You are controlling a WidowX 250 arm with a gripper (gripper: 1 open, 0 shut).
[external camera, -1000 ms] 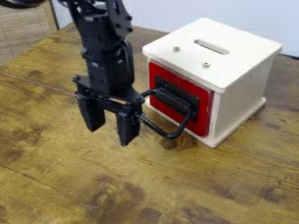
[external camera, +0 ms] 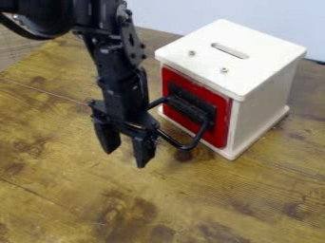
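Observation:
A white box with a slotted top stands at the right, with a red door on its front carrying a dark panel and a black bar handle that sticks out toward the arm. My black gripper hangs left of the door, beside the handle, with its fingers pointing down and apart. It is open, with nothing between the fingers. Whether it touches the handle is hard to tell.
The wooden table is clear to the left and in front. A pale wall runs behind the box, and a woven surface shows at the top left.
The gripper has shifted slightly right and a little down since a second ago. The box and handle look unchanged.

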